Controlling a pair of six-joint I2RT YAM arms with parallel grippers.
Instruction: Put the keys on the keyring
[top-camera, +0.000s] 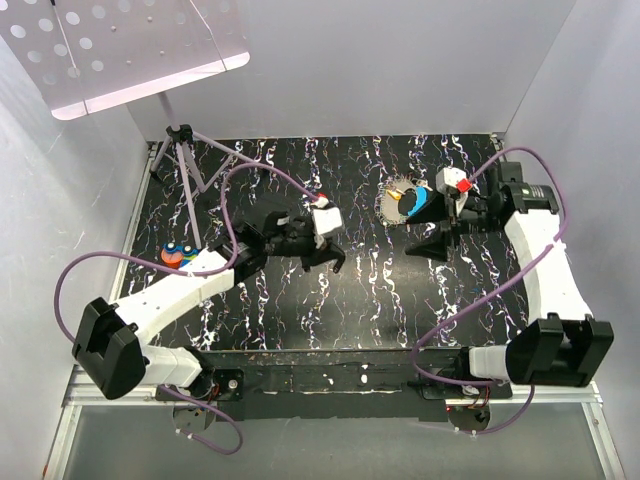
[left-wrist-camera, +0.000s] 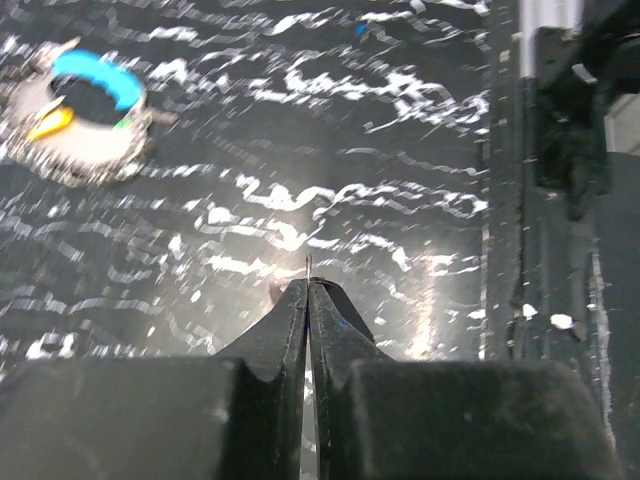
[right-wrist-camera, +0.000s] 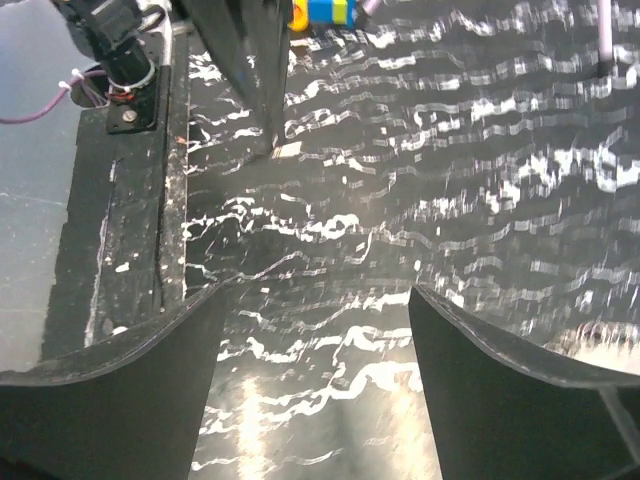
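Note:
Thin black fingers (left-wrist-camera: 320, 325) of my left gripper (top-camera: 338, 262) are shut on a small wire ring (left-wrist-camera: 309, 266). Under it hangs a black tag (left-wrist-camera: 345, 305); the key beside it is mostly hidden behind the fingertips. A pale round disc (left-wrist-camera: 85, 140) with a fringed edge lies far left in the left wrist view, bearing blue (left-wrist-camera: 105, 75), yellow (left-wrist-camera: 50, 124) and black pieces. My right gripper stands open, nothing between its fingers, close to the disc's near right side in the top view.
Blue, orange and red wheel-like items (top-camera: 178, 254) sit at the left edge. A metal stand (top-camera: 187, 175) occupies the back left corner under a perforated panel (top-camera: 130, 50). The table's front middle is clear; cables loop over both arms.

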